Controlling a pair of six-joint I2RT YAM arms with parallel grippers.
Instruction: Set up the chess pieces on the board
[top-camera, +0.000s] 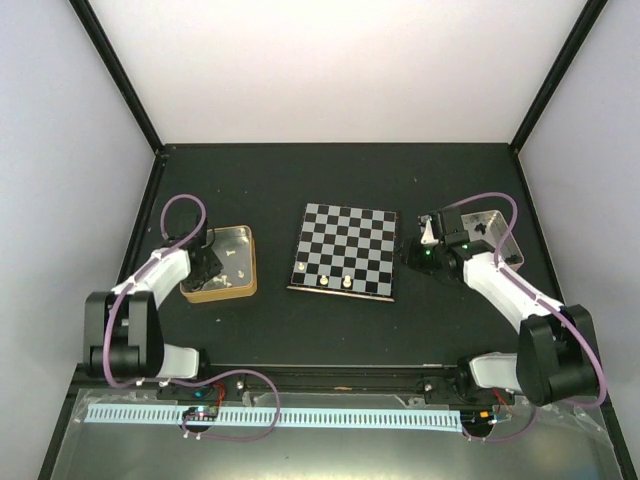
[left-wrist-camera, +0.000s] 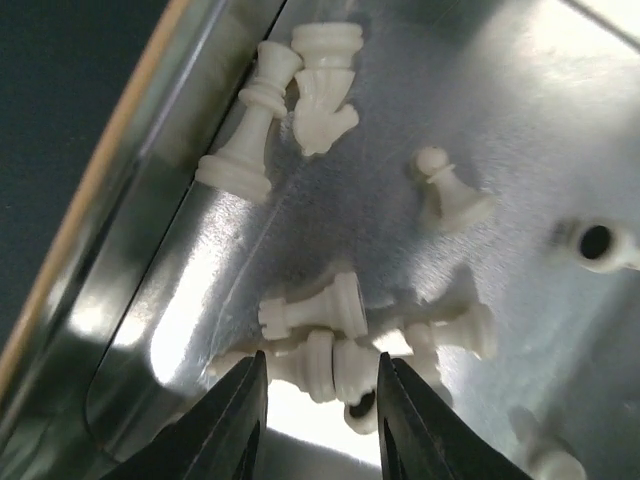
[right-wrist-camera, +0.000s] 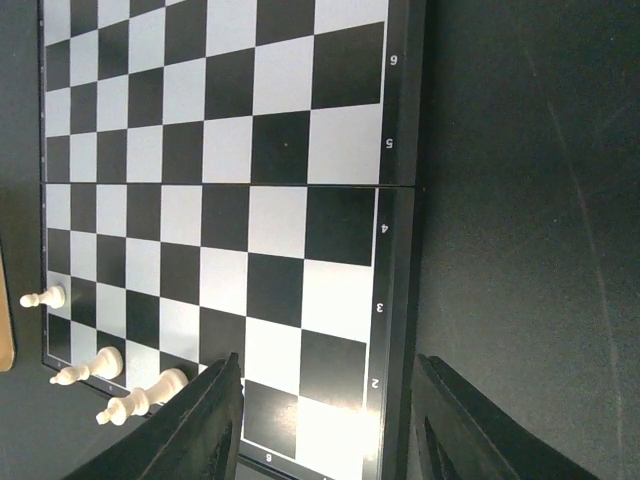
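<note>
My left gripper hangs open over the left tray (top-camera: 245, 285), above white chess pieces lying on its metal floor, among them a rook (left-wrist-camera: 312, 308), a taller piece (left-wrist-camera: 247, 140), a knight (left-wrist-camera: 322, 110) and a pawn (left-wrist-camera: 450, 200). My right gripper is open and empty at the right edge of the chessboard (top-camera: 345, 245). Three white pieces stand along the board's near-left side: a small pawn (right-wrist-camera: 50, 297) and two larger ones (right-wrist-camera: 105, 365) (right-wrist-camera: 150, 395).
A second tray (top-camera: 500, 240) with dark pieces sits at the far right, partly behind my right arm. The black table is clear behind and in front of the board.
</note>
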